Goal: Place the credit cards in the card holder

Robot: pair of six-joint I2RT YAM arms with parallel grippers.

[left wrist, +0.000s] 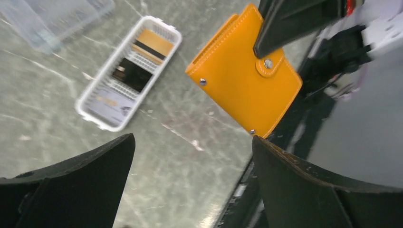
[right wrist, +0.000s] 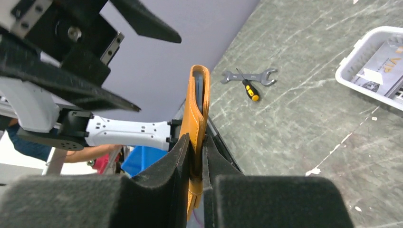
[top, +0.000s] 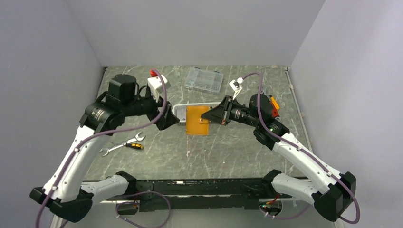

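Observation:
An orange leather card holder (top: 196, 121) hangs upright in my right gripper (top: 207, 115), which is shut on it; in the right wrist view its top slot (right wrist: 199, 90) shows a dark inside. My left gripper is open and empty, raised left of the holder and angled toward it. A white basket (left wrist: 85, 107) on the table holds several cards, among them a tan card (left wrist: 155, 42), a black card (left wrist: 133, 76) and a grey card (right wrist: 380, 71).
A clear plastic box (top: 204, 79) stands at the back. A wrench (top: 109, 148) and screwdriver (top: 134, 146) lie on the left of the table; further tools lie at the right, partly hidden by the right arm. The front middle is clear.

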